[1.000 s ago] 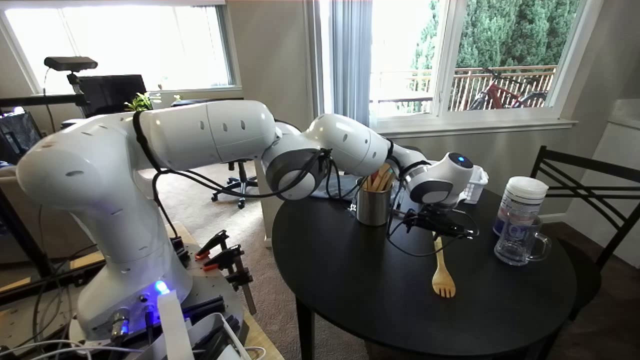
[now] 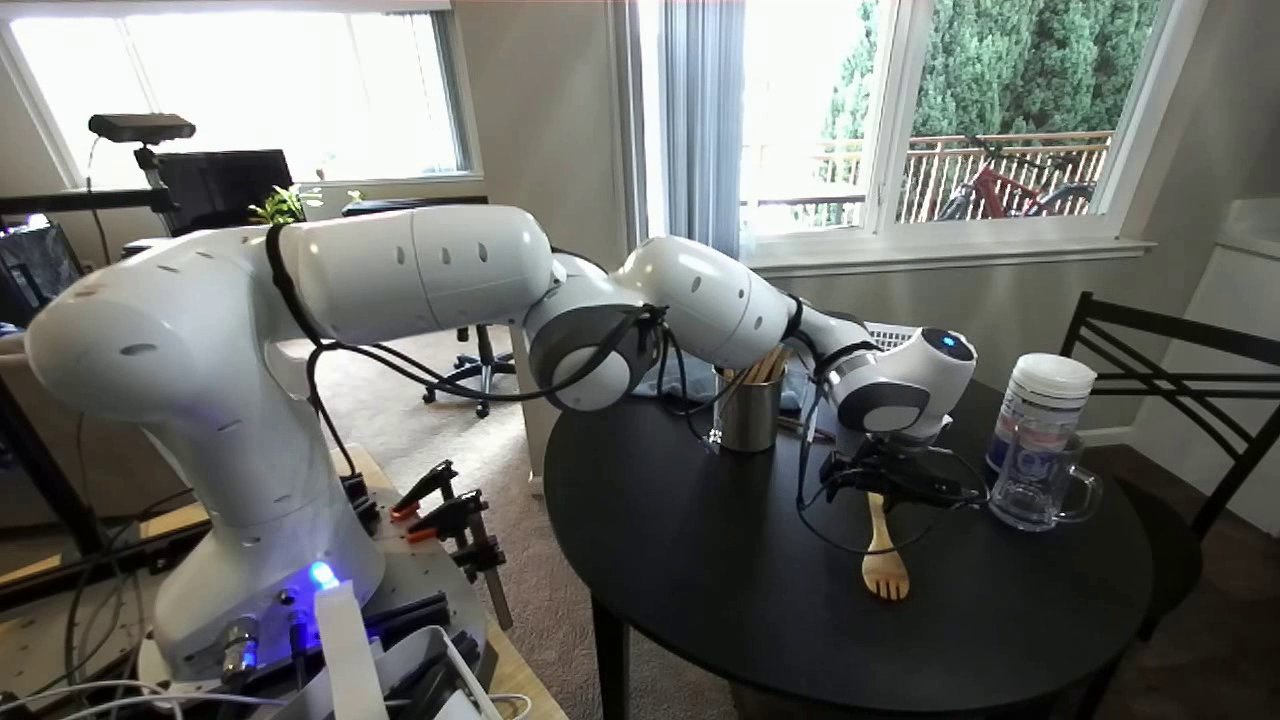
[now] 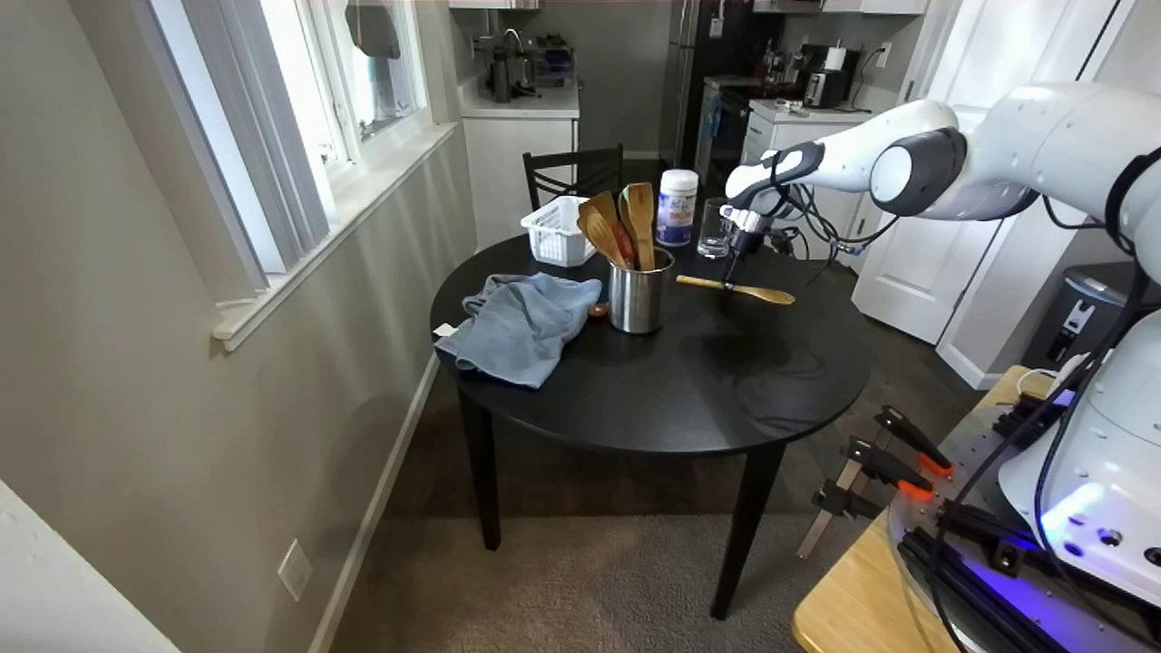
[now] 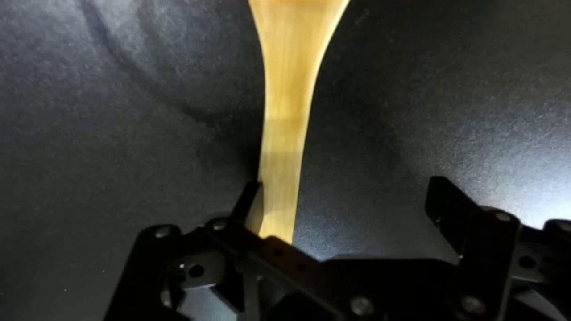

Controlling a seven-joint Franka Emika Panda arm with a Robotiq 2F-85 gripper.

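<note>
A wooden fork (image 2: 885, 566) lies on the dark round table, its tines toward the front edge in the first exterior view. Low over its handle stands my gripper, open. In the wrist view the handle runs down just inside the left finger (image 4: 249, 206), very close to it or touching; I cannot tell which. The right finger (image 4: 455, 214) is well apart from it, with bare table between. The second exterior view shows the fork (image 3: 765, 294) lying flat, with the gripper at its handle.
A metal canister (image 3: 637, 299) of wooden utensils stands near a grey cloth (image 3: 522, 326) and a white basket (image 3: 560, 234). Close to my gripper are a glass mug (image 2: 1028, 486) and a white-lidded tub (image 2: 1050, 390). The table's (image 2: 708, 552) front part is clear.
My gripper has moved down and to the right in the first exterior view, toward the table. The fork's head has shifted very slightly.
</note>
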